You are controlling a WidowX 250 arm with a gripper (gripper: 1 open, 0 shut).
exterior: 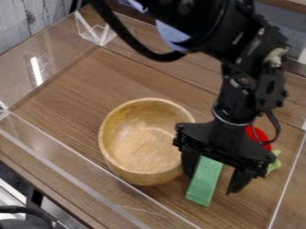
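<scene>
My black gripper (223,159) hangs over the right front of the table, its fingers open and spread. Beneath my gripper lies a green block (206,187). A tan bowl (134,140) sits just to the left. A red object (257,134) and a small light green item at its front right are partly hidden by the arm at the right.
The wooden table (66,107) is clear at the left and front left. A clear plastic piece (96,29) stands at the far left back. The arm covers much of the back right.
</scene>
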